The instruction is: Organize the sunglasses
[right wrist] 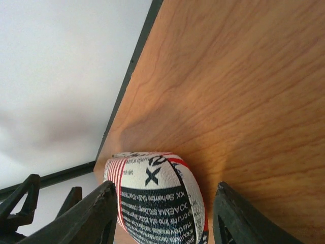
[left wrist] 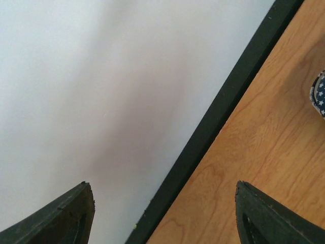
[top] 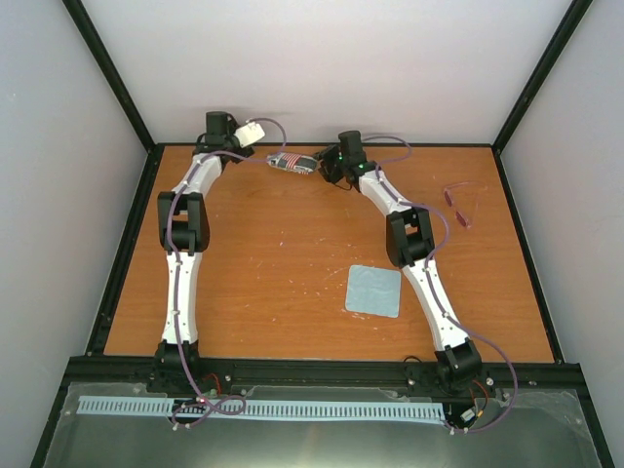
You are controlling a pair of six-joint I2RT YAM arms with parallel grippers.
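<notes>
A patterned glasses case [top: 292,162] with red stripes, lettering and stars lies at the back of the table between the grippers; in the right wrist view the case [right wrist: 155,203] sits just beyond my open right gripper's [right wrist: 165,206] fingertips. My left gripper is open above the back edge, left of the case, whose starred end [left wrist: 318,94] shows at the right of its view. Pink sunglasses [top: 463,216] lie on the right side of the table.
A light blue cloth [top: 372,291] lies front right of centre. The wooden table's [top: 263,283] middle is clear. Walls and a black frame border the back and sides.
</notes>
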